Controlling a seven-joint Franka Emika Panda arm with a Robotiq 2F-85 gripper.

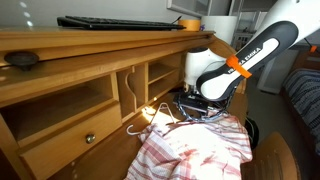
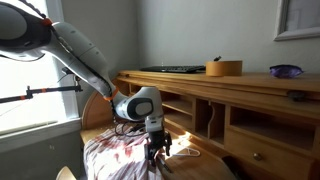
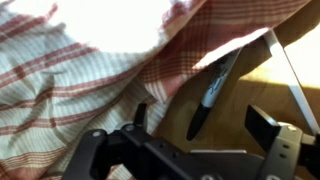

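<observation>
A dark marker [image 3: 209, 102] with a pale, silvery upper part lies on the wooden desktop in the wrist view, its far end at the edge of the cloth. The white cloth with red checks [image 3: 75, 75], also spread over the desk in exterior view 1 [image 1: 190, 150], fills the left of the wrist view. My gripper is open above the desk, and the marker shows in the gap between its spread fingers. Nothing is held. In both exterior views the arm hides the marker.
A white hanger [image 1: 153, 113] lies beside the cloth, close to the right finger in the wrist view. Behind stands a wooden hutch with cubbies and a drawer [image 1: 75, 140]. On its top sit a black keyboard [image 1: 125, 23], a round wooden box [image 2: 224, 68] and a purple bowl [image 2: 286, 71].
</observation>
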